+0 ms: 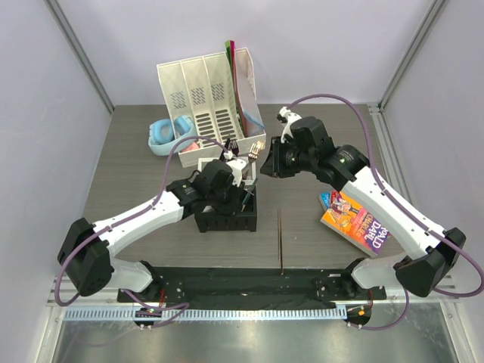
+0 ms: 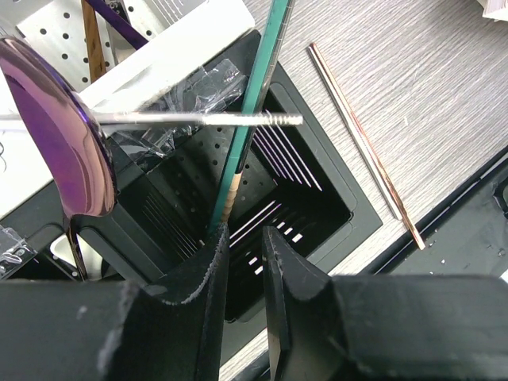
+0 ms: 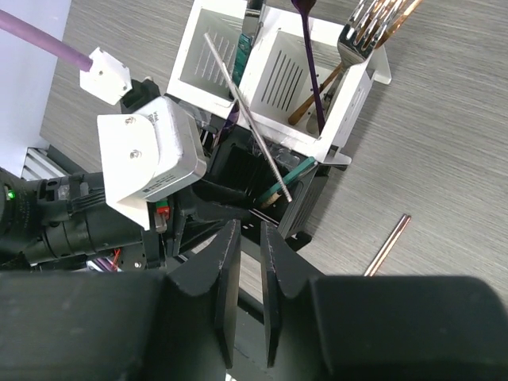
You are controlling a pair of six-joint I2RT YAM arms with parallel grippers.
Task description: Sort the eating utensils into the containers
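Note:
The black basket (image 2: 333, 151) stands on the table, with a teal stick (image 2: 250, 87) leaning in it and a metal chopstick (image 3: 250, 119) lying slantwise above it. Over the basket, my left gripper is partly open with no utensil between its fingers. My right gripper hangs to the right of the basket, narrowly open and empty. Behind the basket, the white container (image 3: 337, 127) holds a fork (image 3: 361, 36), a purple-handled utensil (image 3: 309, 55) and a wooden-handled one. A purple spoon (image 2: 67, 127) shows close up at left. Two chopsticks (image 1: 280, 238) lie on the table.
A large cream rack (image 1: 200, 91) stands at the back beside a pair of blue headphones. Books (image 1: 355, 219) lie at the right. Between the chopsticks and the books the table is clear. My left arm covers part of the basket from above.

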